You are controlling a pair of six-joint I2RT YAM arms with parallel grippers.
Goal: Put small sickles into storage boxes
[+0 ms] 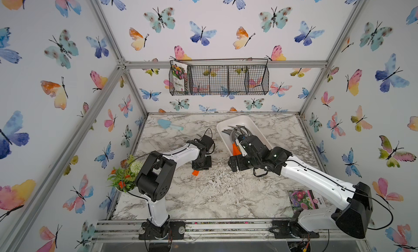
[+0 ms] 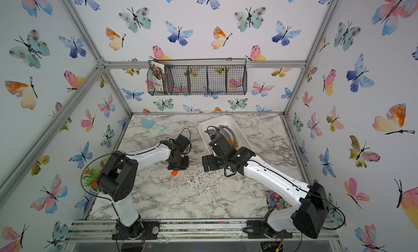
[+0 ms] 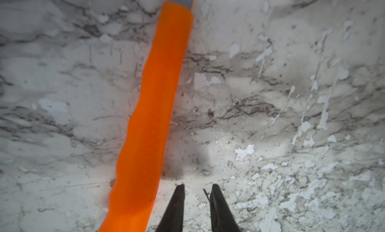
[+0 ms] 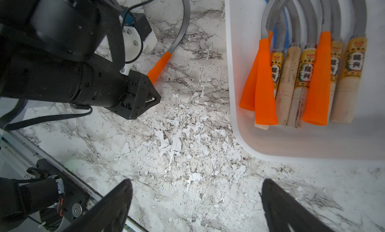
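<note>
A sickle with an orange handle lies on the marble table, seen close up in the left wrist view; its grey blade shows in the right wrist view. My left gripper is low over the table just right of that handle, fingers a little apart with nothing between them. A white plastic box holds several sickles with orange and wooden handles. My right gripper stands open and empty over the table at the box's near left corner.
A blue scoop lies at the back left, a plant at the left edge, a flower packet at the front right. A wire basket hangs on the back wall. The table's front middle is clear.
</note>
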